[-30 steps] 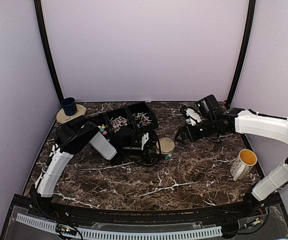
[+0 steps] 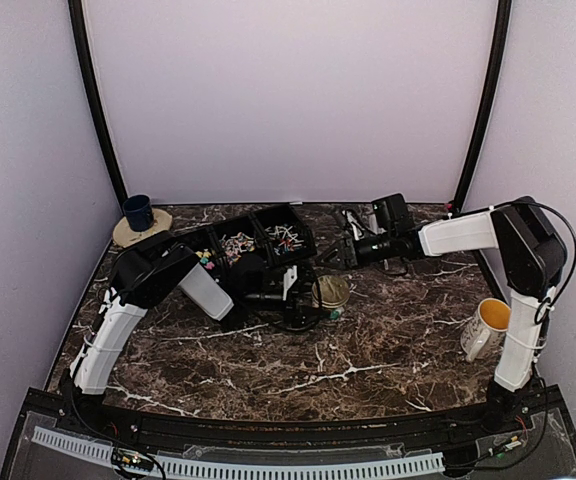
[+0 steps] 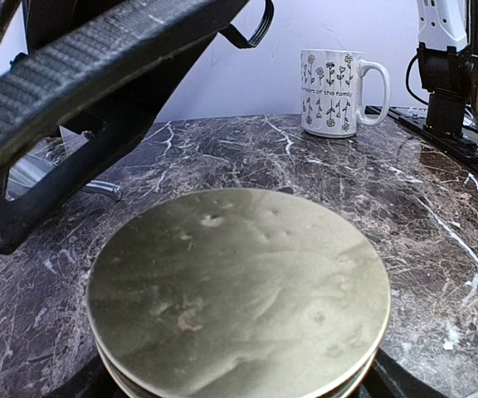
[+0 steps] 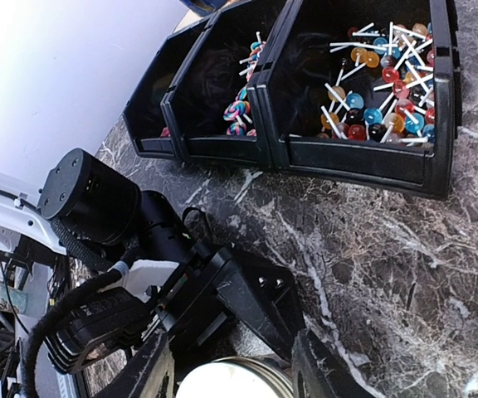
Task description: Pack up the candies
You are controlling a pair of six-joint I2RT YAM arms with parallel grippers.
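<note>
A round container with a gold lid (image 2: 333, 291) stands upright near the middle of the table; its lid (image 3: 239, 290) fills the lower part of the left wrist view. My left gripper (image 2: 318, 301) stands open around the container, its fingers (image 3: 388, 377) on either side below the lid. Just above and right of the lid, my right gripper (image 2: 335, 257) is part open and empty. Its fingertips frame the lid's bright top (image 4: 226, 383) in the right wrist view, apart from it as far as shows. Lollipops (image 4: 397, 91) lie in the black compartment box (image 4: 347, 157) behind.
A white flowered mug (image 3: 330, 93) stands at the right of the table. At the far left a dark blue mug (image 2: 138, 212) sits on a round wooden board (image 2: 123, 235). A silver metal object (image 3: 98, 189) lies past the container. The front of the table is clear.
My right gripper has moved left and slightly back, up to the lidded container. The left arm and the container have stayed in place.
</note>
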